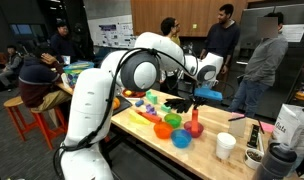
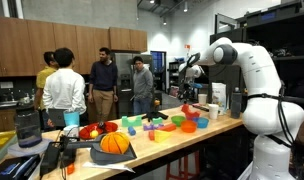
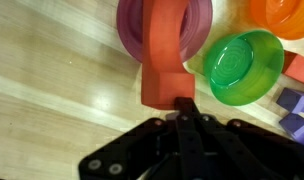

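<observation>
A tall orange-red block (image 3: 167, 88) fills the upper middle of the wrist view, its near end square. Its far end lies over or in a dark red bowl (image 3: 199, 25). Exterior view 1 has the block (image 1: 194, 117) upright at the red bowl (image 1: 193, 130). Right at the block's near end, my black gripper is shut, its tips beside or touching the block's lower corner. Nothing clearly shows between the fingers.
A green bowl (image 3: 242, 68) and an orange bowl (image 3: 282, 15) sit to the right in the wrist view, near purple blocks (image 3: 294, 101). A blue bowl (image 1: 181, 138) and white cup (image 1: 225, 146) stand nearby. Bare wood lies left in the wrist view.
</observation>
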